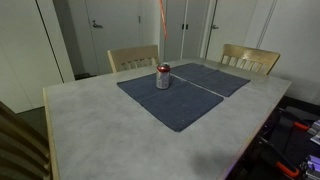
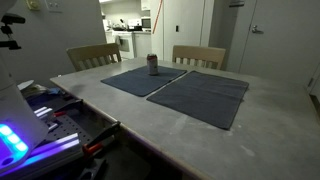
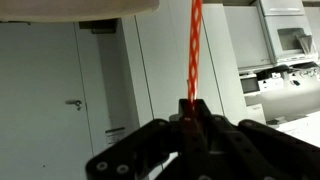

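A thin red straw-like stick (image 3: 195,45) shows in the wrist view, with my dark gripper shut on one end of it. In exterior view 1 the stick (image 1: 163,18) hangs in the air above a can (image 1: 163,77) with a silver body and reddish top, its lower end clear of the can. The same can (image 2: 152,65) stands upright in exterior view 2, below the stick (image 2: 157,14). Both exterior views leave the gripper out of frame. From the wrist view, the can cannot be made out.
Two dark blue placemats lie on the pale table (image 1: 90,115): one under the can (image 1: 185,112), another behind it (image 1: 212,78). Wooden chairs (image 1: 133,58) stand round the edges. The table's left part is bare in exterior view 1.
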